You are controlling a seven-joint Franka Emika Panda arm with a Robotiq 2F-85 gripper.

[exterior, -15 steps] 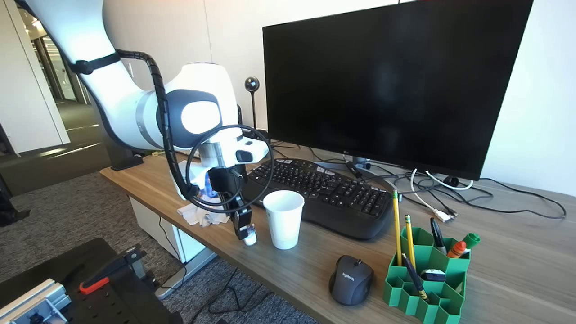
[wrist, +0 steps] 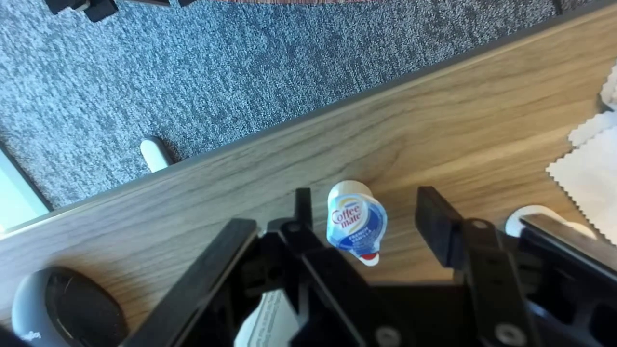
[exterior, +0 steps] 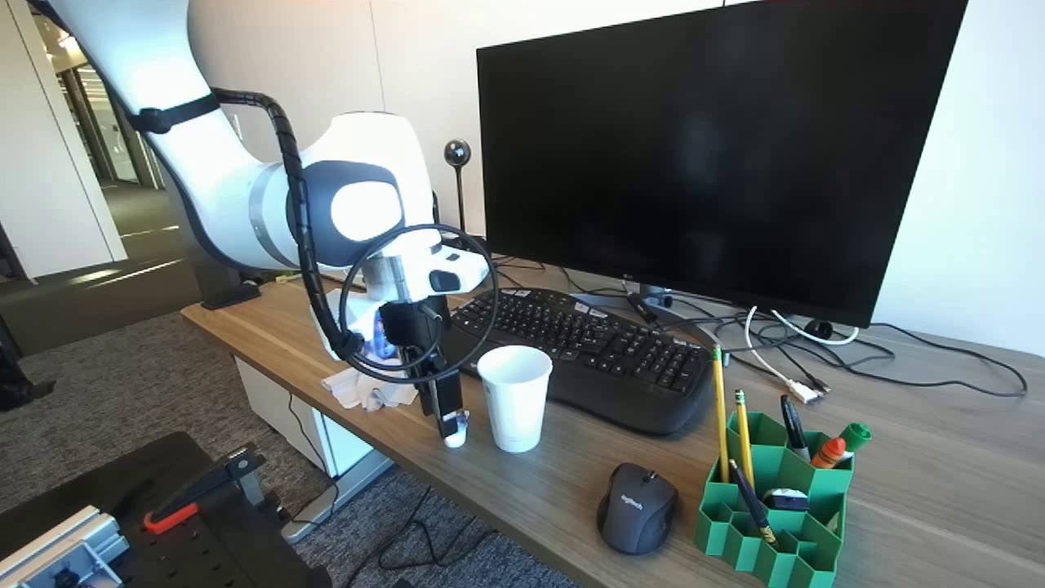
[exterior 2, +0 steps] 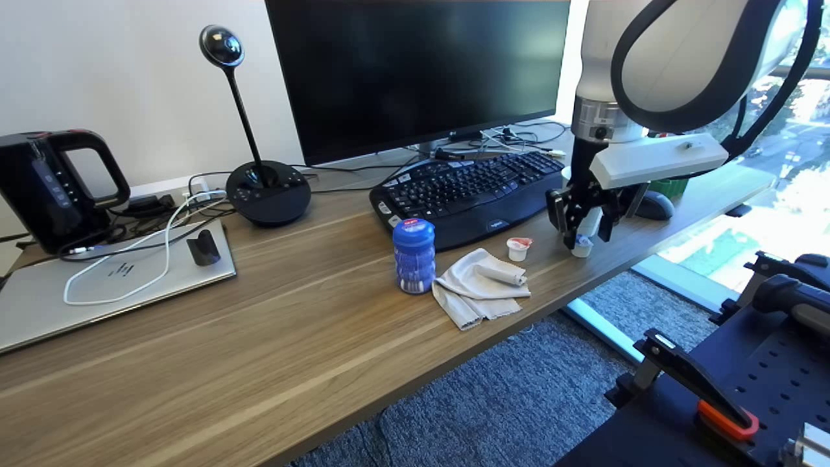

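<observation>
A small creamer cup (wrist: pixel 354 222) with a blue and white Coffee-mate lid stands, looking slightly tilted, on the desk near its front edge. My gripper is over it, fingers apart on either side; gaps show between the cup and both fingertips in the wrist view. In exterior view 1 the near finger (exterior: pixel 447 410) partly covers the creamer (exterior: pixel 456 431). Right beside them stands a white paper cup (exterior: pixel 515 397), upright. A second creamer (exterior 2: pixel 519 248) sits to the left of my gripper (exterior 2: pixel 587 235) in exterior view 2.
A grey cloth (exterior 2: pixel 484 284) and a blue bottle (exterior 2: pixel 414 257) lie to one side. The keyboard (exterior: pixel 598 358) is behind the paper cup. A mouse (exterior: pixel 637 508) and a green pen holder (exterior: pixel 784 490) stand on the other side. The desk's left half has bare room.
The near finger has shifted slightly right and down in exterior view 1. The creamer beside it has not visibly moved. The arm has hardly moved.
</observation>
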